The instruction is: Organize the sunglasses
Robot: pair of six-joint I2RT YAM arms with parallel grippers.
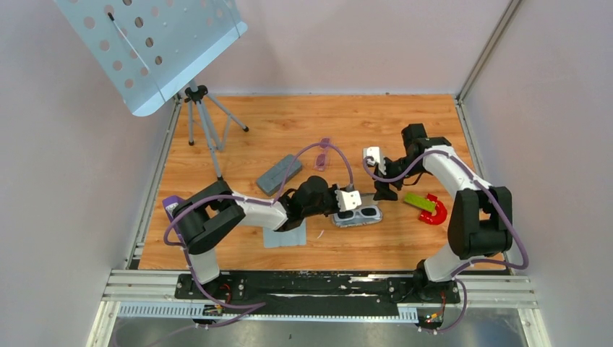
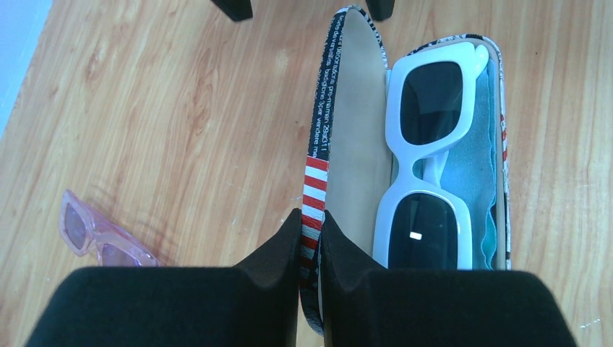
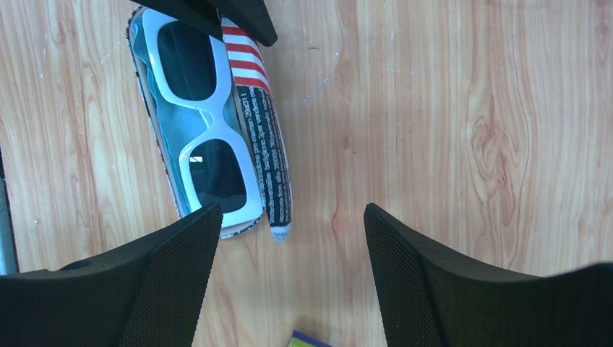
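Note:
White-framed sunglasses with dark lenses (image 2: 431, 103) lie on a blue cloth (image 2: 483, 144) inside an open case (image 1: 358, 217). The case's lid (image 2: 315, 130) stands up on edge, with striped and printed trim along its rim. My left gripper is shut on that rim. Over by the case's right end, my right gripper is open, with nothing between its fingers. The right wrist view shows the white glasses (image 3: 206, 116) in the case and the left gripper's dark fingers at the lid. Pink sunglasses (image 1: 322, 155) lie apart on the table, behind the case.
A closed-looking grey case (image 1: 279, 176) and a light blue cloth (image 1: 285, 235) lie to the left. A green item (image 1: 419, 202) and a red curved object (image 1: 434, 211) sit beyond my right gripper. The table's back right is bare.

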